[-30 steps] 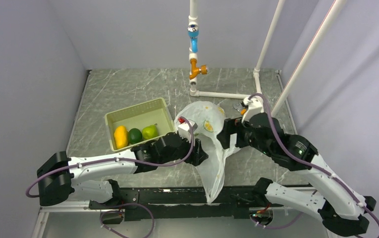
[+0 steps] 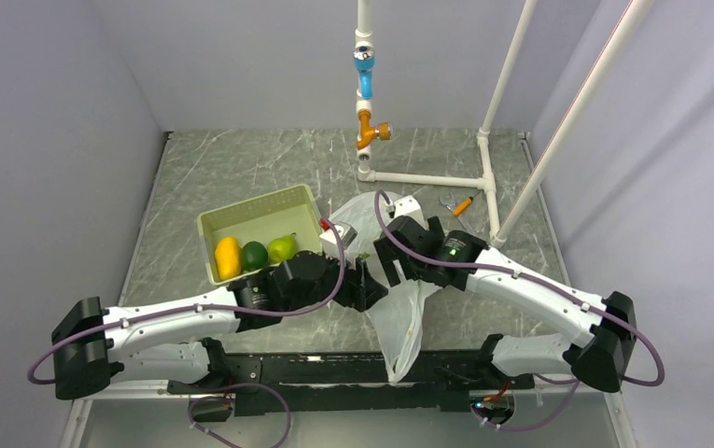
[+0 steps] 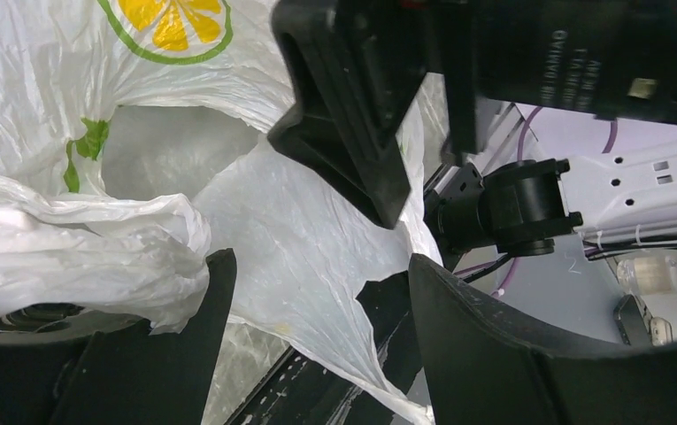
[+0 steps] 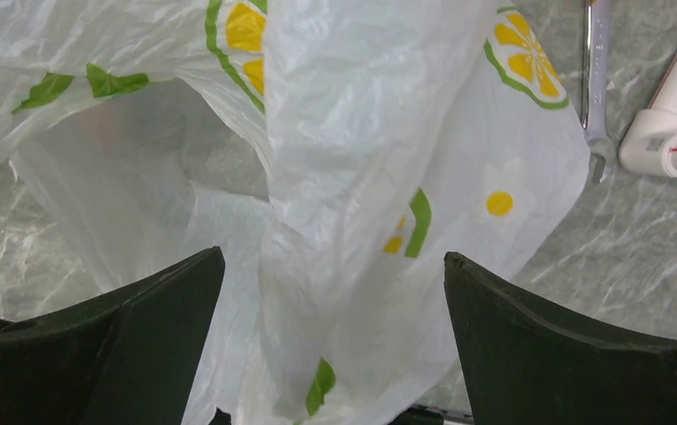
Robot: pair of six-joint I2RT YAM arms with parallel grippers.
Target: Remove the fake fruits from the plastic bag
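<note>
The white plastic bag (image 2: pixel 395 341) with lemon prints lies on the table centre, its opening visible in both wrist views (image 3: pixel 166 146) (image 4: pixel 343 177). My left gripper (image 2: pixel 367 285) is at the bag's lower left, fingers part open, crumpled plastic (image 3: pixel 78 257) near its left finger. My right gripper (image 2: pixel 395 257) hangs over the bag, open above a fold of plastic. No fruit is clearly visible inside.
A green basket (image 2: pixel 259 205) at left holds a yellow fruit, a dark green one and a light green one. A PVC pipe frame (image 2: pixel 427 179), wrench (image 4: pixel 596 106) and screwdriver stand or lie at back right.
My right gripper has moved left over the bag, closer to the left one. The left arm has shifted slightly.
</note>
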